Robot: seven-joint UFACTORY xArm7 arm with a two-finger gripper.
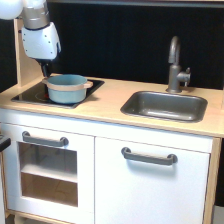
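Note:
A blue-grey pot (67,93) with a light-coloured handle at its side sits upright on the dark stove top (33,94), at the left of the counter. From the upper left comes my white arm (41,42), and its dark gripper (46,72) reaches down to the pot's back left rim. The fingers are small and dark here, so whether they touch the pot does not show. Neither can I make out how far apart they stand.
To the right, a grey sink (165,105) is set into the wooden counter (112,98), with a dark faucet (176,70) behind it. The counter between stove and sink is clear. Below are a white door (150,190) and an oven door (47,165).

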